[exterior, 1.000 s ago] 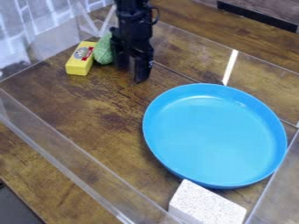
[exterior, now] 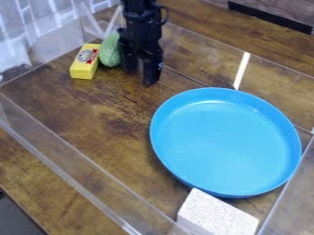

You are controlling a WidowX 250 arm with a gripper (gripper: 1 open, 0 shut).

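My dark arm hangs from the top centre, its gripper [exterior: 141, 64] low over the wood at the back left, open by the look of its two dark fingers; whether anything sits between them is hard to make out. Just left of it lies a green rounded object [exterior: 109, 50], and further left a yellow box [exterior: 84, 61] with a red-and-white label.
A large blue tray [exterior: 225, 139] fills the right middle. A white speckled block [exterior: 218, 212] lies at the bottom right. Clear plastic walls border the left and right. The wood at centre left is bare.
My gripper and arm have shifted very slightly at the back left, and so have the green object and the yellow box; the tray and the white block have stayed in place.
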